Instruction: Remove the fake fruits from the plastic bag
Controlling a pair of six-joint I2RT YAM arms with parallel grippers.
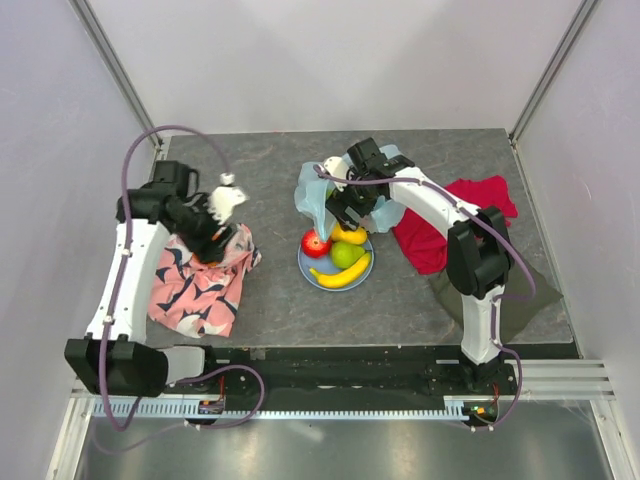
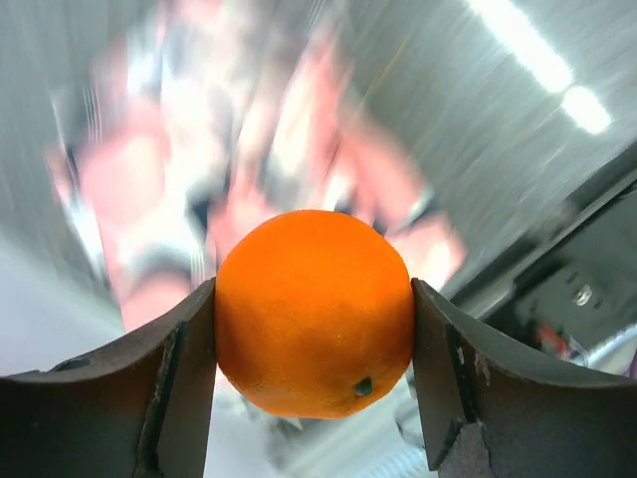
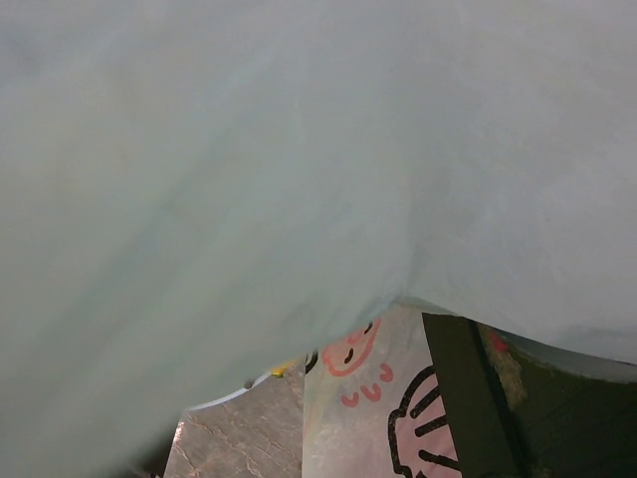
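Observation:
In the left wrist view an orange [image 2: 314, 314] fills the space between the fingers of my left gripper, which is shut on it; in the top view that gripper [image 1: 210, 240] is blurred over the pink patterned cloth [image 1: 195, 295]. A blue plate [image 1: 310, 275] holds a red apple [image 1: 314, 243], a green pear [image 1: 346, 255], a banana [image 1: 338, 276] and another yellow fruit. My right gripper [image 1: 352, 205] is above it at the plastic bag [image 1: 310, 188], which hides most of the right wrist view; that gripper's fingers are too hidden to judge clearly.
A red cloth [image 1: 425, 245] and an olive cloth [image 1: 515, 305] lie at the right. The counter between the pink cloth and the plate is clear, as is the back left.

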